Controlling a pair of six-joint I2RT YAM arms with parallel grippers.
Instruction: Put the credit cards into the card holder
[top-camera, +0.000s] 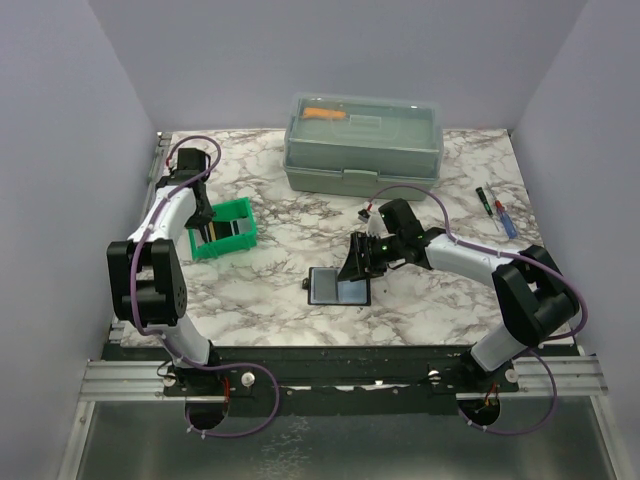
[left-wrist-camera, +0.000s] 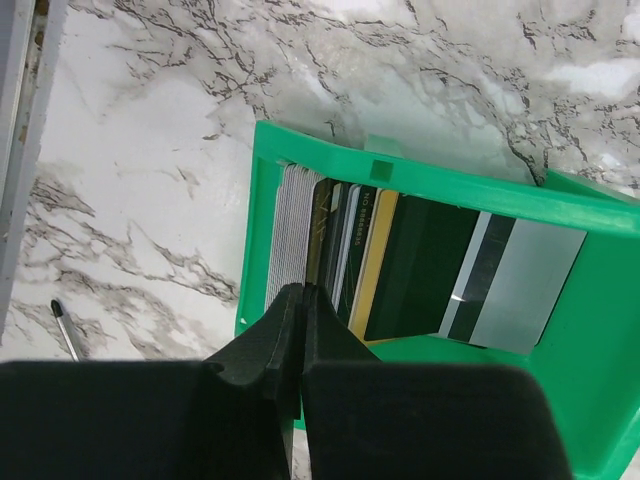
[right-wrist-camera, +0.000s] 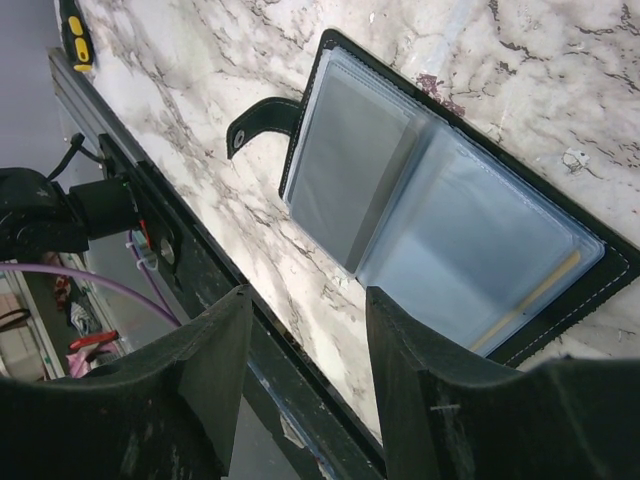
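Note:
A green tray (top-camera: 247, 240) at the left holds a row of cards (left-wrist-camera: 415, 265) in several colours. My left gripper is shut over the tray's left part, at the cards; whether anything thin is between its fingers is hard to see. The open black card holder (top-camera: 338, 300) lies near the front middle, with clear sleeves (right-wrist-camera: 470, 240) and a snap strap. Above it my right gripper stands with its fingers apart and nothing between them.
A large lidded translucent box (top-camera: 363, 150) stands at the back middle. Pens (top-camera: 499, 212) lie at the right. The table between tray and card holder is clear.

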